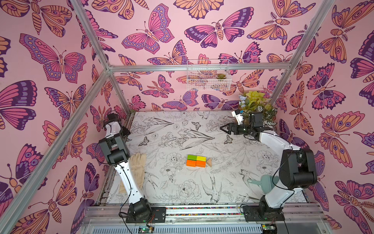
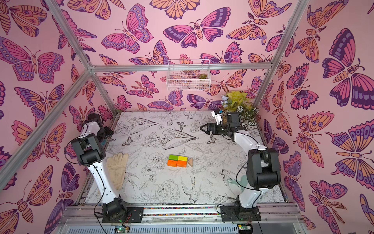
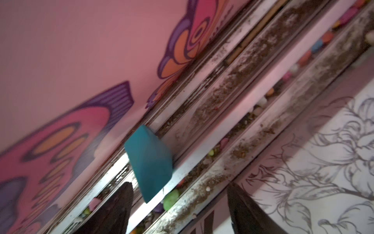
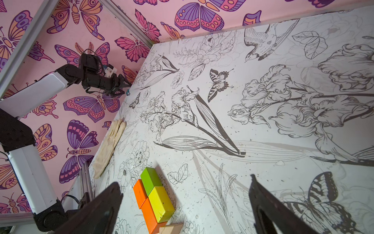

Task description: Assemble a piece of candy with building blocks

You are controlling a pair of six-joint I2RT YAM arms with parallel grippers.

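Note:
Four blocks, green (image 1: 192, 156), yellow (image 1: 201, 158) and two orange (image 1: 191, 163), form a two-by-two group mid-table, with a small wooden triangle (image 1: 208, 162) at its right. A teal block (image 3: 148, 163) lies on the left-edge rail in the left wrist view, just beyond the open fingers of my left gripper, nothing held between them. My right gripper stands open at the back right, above the table, empty.
A beige glove (image 1: 137, 167) lies at the left front. A pale green scoop-like object (image 1: 268, 183) sits under the right arm. Plants (image 1: 253, 99) stand in the back right corner. The middle table is largely clear.

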